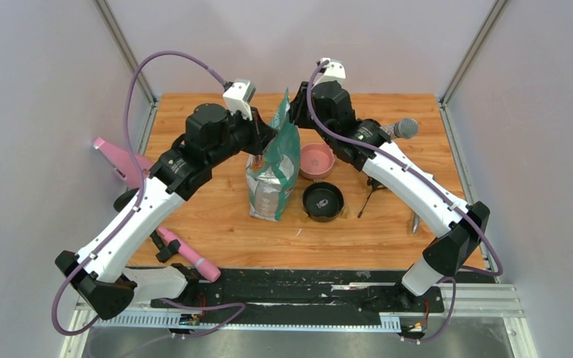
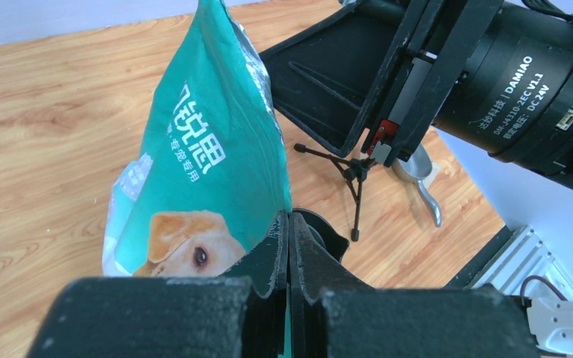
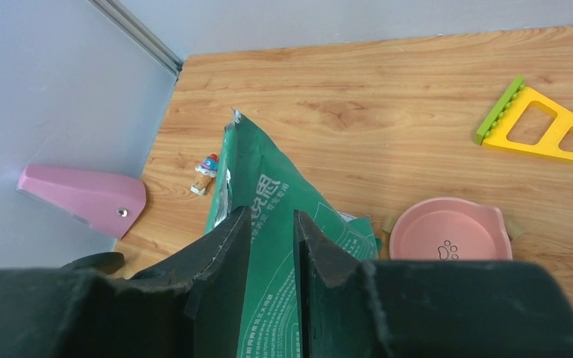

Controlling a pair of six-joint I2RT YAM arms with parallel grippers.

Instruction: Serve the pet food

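Observation:
The teal and silver pet food bag (image 1: 272,186) stands upright mid-table, a dog printed on it. My left gripper is shut at the bag's near side; whether any thin film sits between its tips is unclear. My right gripper is part open at the bag's upper right edge, with teal bag visible between its fingers. A pink bowl (image 1: 316,159) with a paw print sits right of the bag, a black bowl (image 1: 322,199) in front of it. A metal scoop (image 2: 416,170) lies at the right side.
A yellow-green toy (image 3: 537,130) and small figurine (image 3: 204,173) lie toward the back. A small black tripod (image 2: 351,179) stands right of the bowls. Pink objects (image 1: 199,259) lie front-left. The front middle of the table is clear.

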